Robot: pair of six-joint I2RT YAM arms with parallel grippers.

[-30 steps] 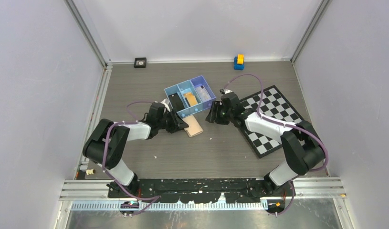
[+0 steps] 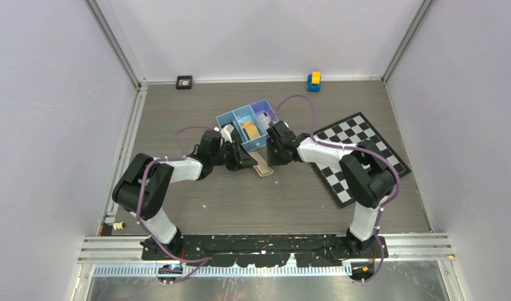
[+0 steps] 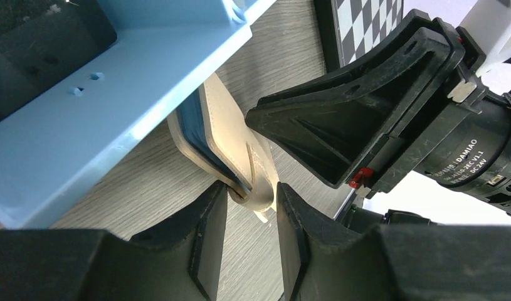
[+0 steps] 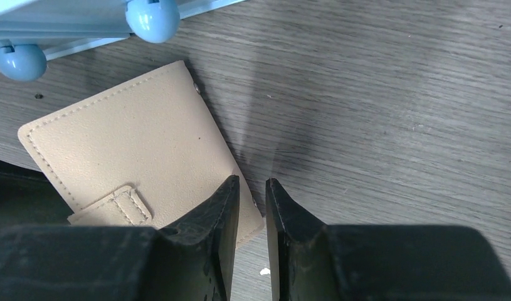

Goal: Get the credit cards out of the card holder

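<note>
The beige card holder (image 2: 263, 167) is just in front of the blue bin, between the two arms. In the left wrist view, the card holder (image 3: 234, 135) is tilted on edge, with a dark blue layer (image 3: 199, 128) showing between its panels. My left gripper has a finger on each side of the holder's folded end, closed on it and holding it. The right gripper (image 2: 273, 157) is at the holder's other side. In the right wrist view, my right gripper has a narrow gap at the corner of the card holder (image 4: 140, 132); whether it clamps that edge cannot be told.
The blue divided bin (image 2: 254, 145) stands close behind the holder. A black-and-white checkered board (image 2: 353, 132) lies to the right. A small black box (image 2: 184, 82) and a blue-and-yellow item (image 2: 313, 81) are at the back. The front table area is clear.
My right gripper has moved left, up to the holder. The left gripper has shifted slightly right, and the holder with it; the holder now looks narrower from above.
</note>
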